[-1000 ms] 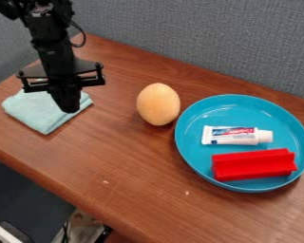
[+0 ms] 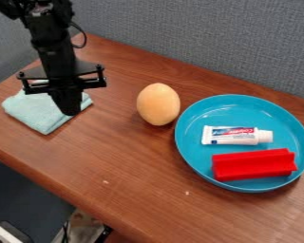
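Note:
My black gripper (image 2: 68, 102) points down over a folded pale-blue cloth (image 2: 33, 114) at the left of the table. It looks shut, its tip at or just above the cloth; whether it touches or pinches the cloth I cannot tell. An orange egg-shaped object (image 2: 159, 102) rests right of it. On the right, a blue plate (image 2: 243, 106) holds a toothpaste tube (image 2: 237, 135) and a red tray-like piece (image 2: 254, 164).
The wooden table (image 2: 142, 180) has free room in front of the egg-shaped object. A grey padded panel (image 2: 205, 38) runs along the back. The table's front edge drops off at lower left.

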